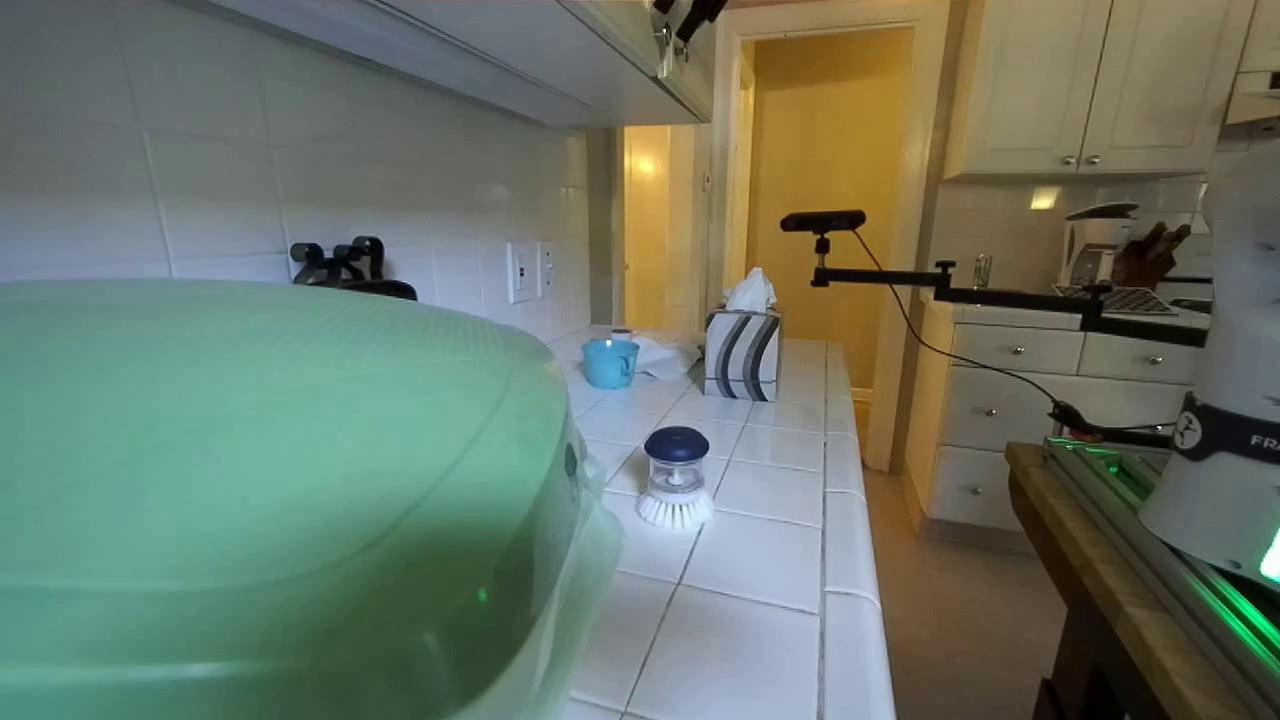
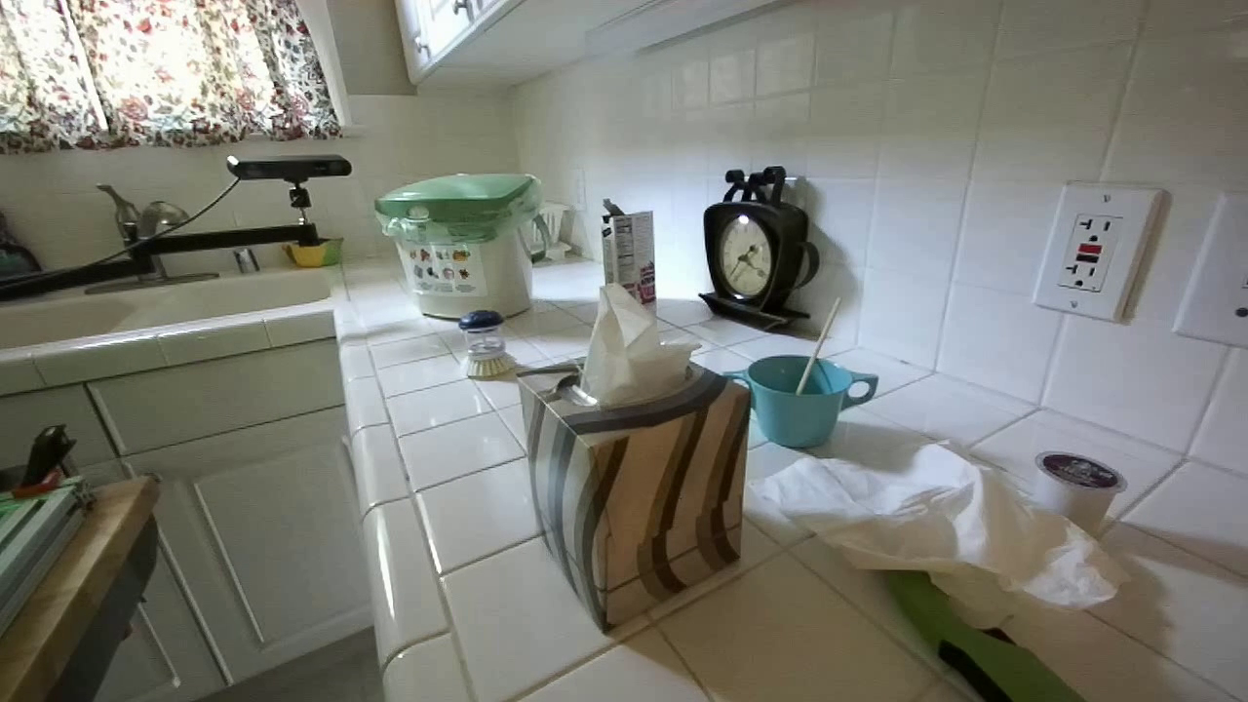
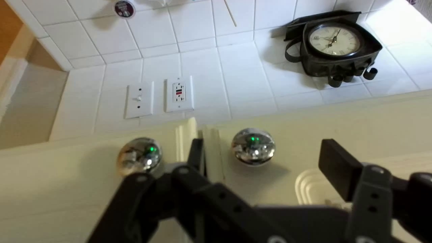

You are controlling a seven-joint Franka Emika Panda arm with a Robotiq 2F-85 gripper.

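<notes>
Two round chrome knobs sit on a cream cupboard's paired doors in the wrist view: the left knob (image 3: 138,156) and the right knob (image 3: 253,146). My gripper is open in front of the doors. One finger lies over the seam between the doors, and the other is to the right of the right knob, so that knob appears between them with space on both sides. Whether either finger touches the door cannot be told. At the top edge of exterior view 1, black fingertips (image 1: 698,17) show close to the upper cupboard (image 1: 576,72); the rest is cut off.
Below, the white tiled counter holds a tissue box (image 2: 638,491), a turquoise cup (image 2: 798,398), a dish brush (image 2: 483,345), a black clock (image 2: 749,252) and a green-lidded bin (image 2: 462,246). A camera on a black arm (image 1: 894,276) stands out over the floor.
</notes>
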